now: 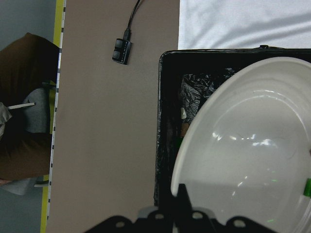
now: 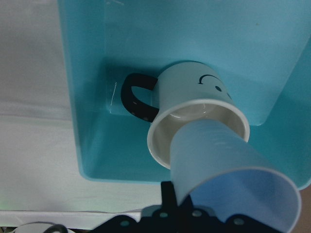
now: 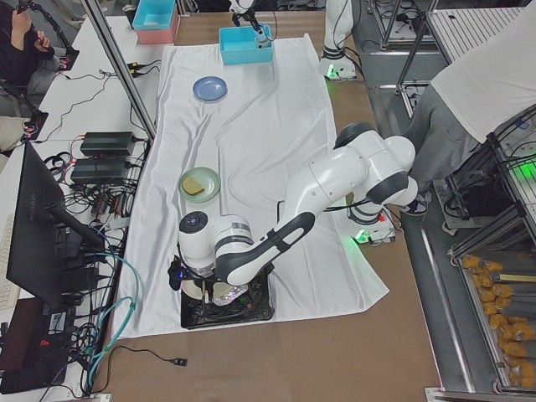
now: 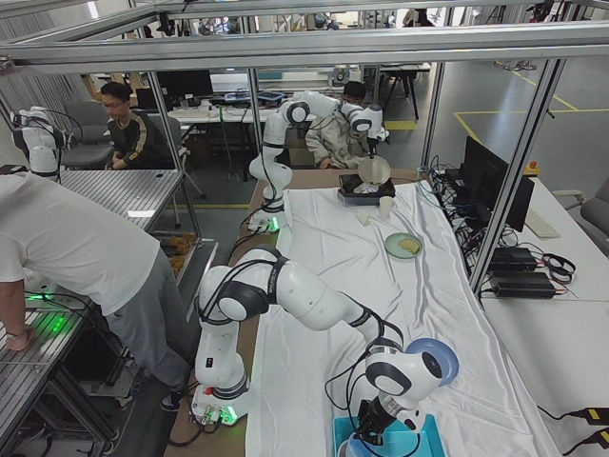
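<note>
My left gripper is shut on the rim of a large white plate [image 1: 248, 136], held over a black lined bin [image 1: 165, 97]. In the right camera view the plate [image 4: 374, 170] stands tilted above that bin. My right gripper is shut on a light blue cup [image 2: 218, 150], which overlaps the mouth of a white mug [image 2: 177, 82] with a dark handle. The mug lies in a turquoise bin [image 2: 82, 145]; whether the cup is inside the mug is unclear.
A green plate [image 3: 209, 180] with a yellow sponge and a blue plate [image 3: 210, 89] rest on the white cloth. The cloth's middle is clear. A cable with a small connector [image 1: 121, 51] lies on the table edge beside the black bin.
</note>
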